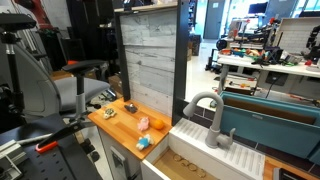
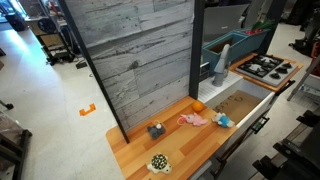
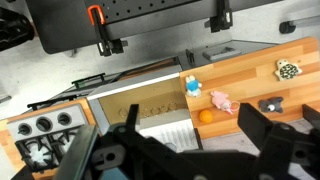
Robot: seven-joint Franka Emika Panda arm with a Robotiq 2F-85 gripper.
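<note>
My gripper stands open in the wrist view, its two dark fingers wide apart at the bottom with nothing held between them. It hangs above a wooden counter [image 2: 150, 143]. On the counter lie a small blue-and-white thing [image 3: 193, 85], a pink toy-like thing [image 3: 223, 101], an orange ball or fruit [image 3: 205, 116], a dark grey object [image 3: 270, 104] and a spotted, pale-and-dark round object [image 3: 288, 69]. In exterior view 1 the orange thing [image 1: 157, 124] and the blue-and-white thing [image 1: 144, 142] show clearly; the gripper cannot be made out there.
Beside the counter is a sink [image 1: 188, 154] with a grey faucet [image 1: 212, 120]. A stove top [image 2: 265, 68] stands beyond the sink. Behind the counter rises a grey plank wall [image 1: 148, 67]. A teal bin [image 1: 269, 130] stands behind the sink. Bare wood shows between the small things.
</note>
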